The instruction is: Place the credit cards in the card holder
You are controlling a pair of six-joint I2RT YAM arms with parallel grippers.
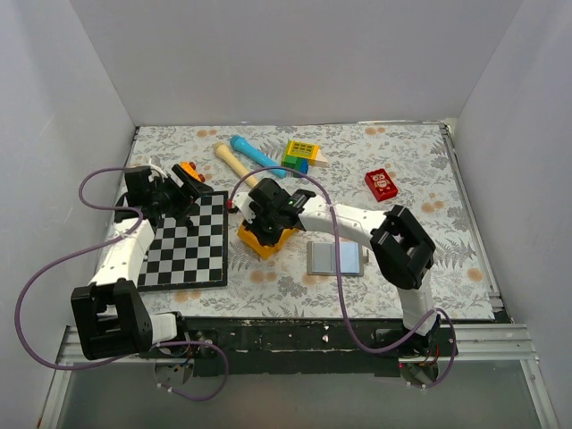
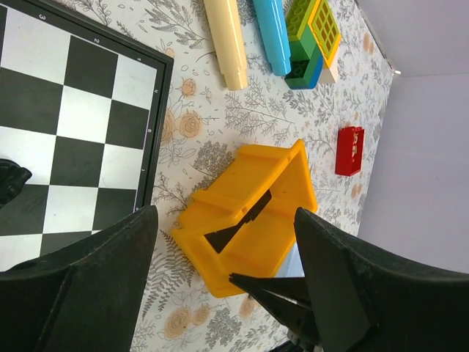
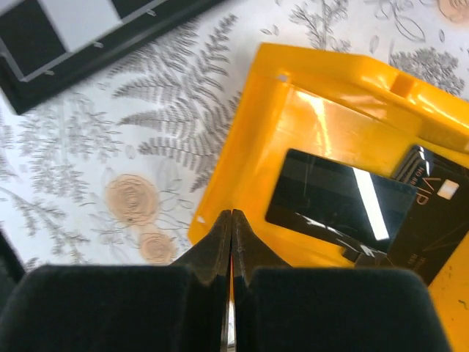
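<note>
An orange open box [image 2: 220, 257] lies tilted on the table, left of the middle. Inside it rest two dark cards in the right wrist view: a glossy black card [image 3: 333, 194] overlapping a lettered black card [image 3: 432, 220]. My right gripper is shut, its tips at the box's wall; whether the thin wall is pinched between them is unclear. From above, the right arm covers part of the box. The grey and pale blue folded card holder [image 1: 336, 258] lies flat near the front. My left gripper [image 1: 198, 185] hangs open and empty above the checkerboard's corner.
A black-and-white checkerboard [image 1: 183, 264] fills the left side. Behind the box lie a beige stick [image 1: 230, 159], a blue stick [image 1: 255, 154] and colored blocks [image 1: 300, 156]. A red tray [image 1: 381, 185] stands at the right. The right side is mostly bare.
</note>
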